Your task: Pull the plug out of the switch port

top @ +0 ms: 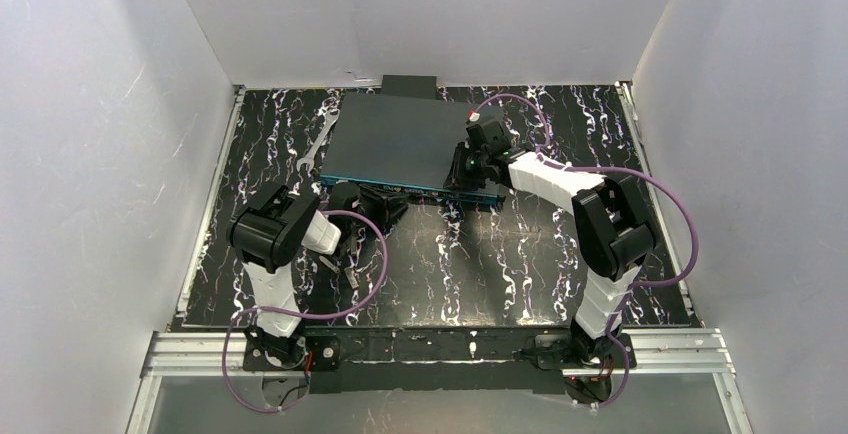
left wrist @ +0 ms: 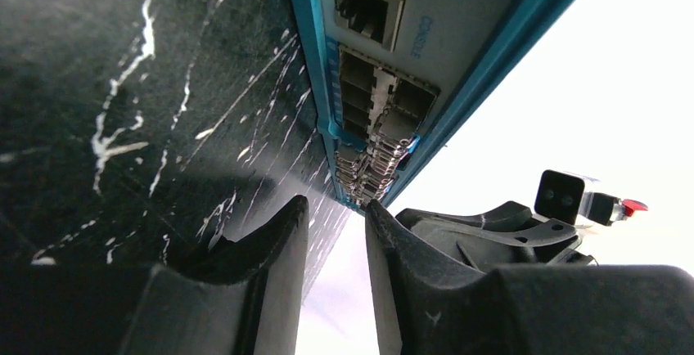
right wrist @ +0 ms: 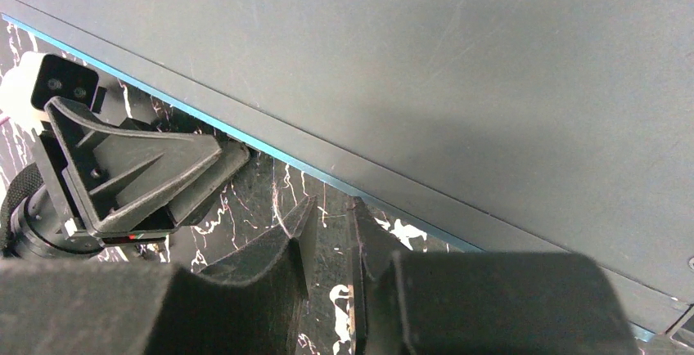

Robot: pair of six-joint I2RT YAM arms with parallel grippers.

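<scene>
The dark grey switch [top: 400, 139] lies on the marble table, its blue-edged port side facing the arms. Close up in the left wrist view are a single port [left wrist: 368, 7] and a metal port block [left wrist: 385, 97], with more port cages further along. I cannot make out a plug in any of them. My left gripper stands open beside the port face, nothing between its fingers. Over the switch's front edge, toward its right end, is my right gripper, its fingertips apart with a narrow empty gap.
A wrench [top: 318, 141] lies left of the switch. Two small pieces, one of them a light block [top: 351, 278], lie near the left arm. Purple cables [top: 380, 254] loop along both arms. Bare table [top: 470, 274] spreads in front of the switch.
</scene>
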